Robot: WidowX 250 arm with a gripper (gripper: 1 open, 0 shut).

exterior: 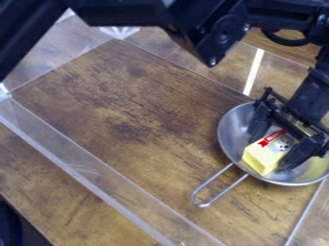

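A yellow box with a red and white label (265, 155) lies in a metal pan (237, 130) with a wire handle, at the right of the view. My black gripper (280, 135) reaches down into the pan from the upper right, its open fingers around the upper part of the box. Part of the box is hidden behind the gripper.
The wooden table top (129, 115) is bare left of the pan. Clear plastic strips (90, 178) run along its left and back edges. The black arm spans the top of the view.
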